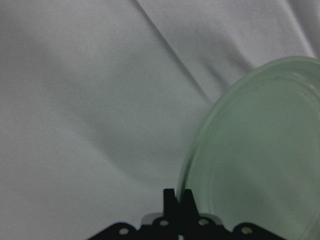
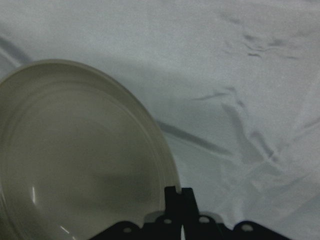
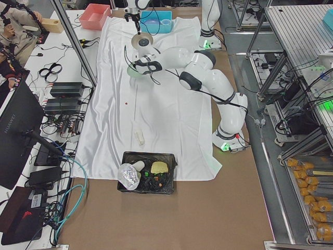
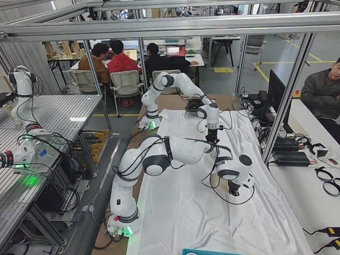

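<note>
A pale green plate (image 1: pixel 260 150) is held just above the white cloth (image 3: pixel 114 135); in the left wrist view my left gripper has its fingers together on its rim. In the right wrist view a beige plate (image 2: pixel 75 145) is at my right gripper, whose fingers close on its near rim. In the camera left view both plates are partly hidden behind the arms at the upper middle of the cloth.
A blue bin (image 3: pixel 164 22) stands at the cloth's far edge. A black tray (image 3: pixel 169 185) with a foil-covered item and other objects sits at the near edge, a small pale item (image 3: pixel 139 136) above it. The lower middle cloth is mostly clear.
</note>
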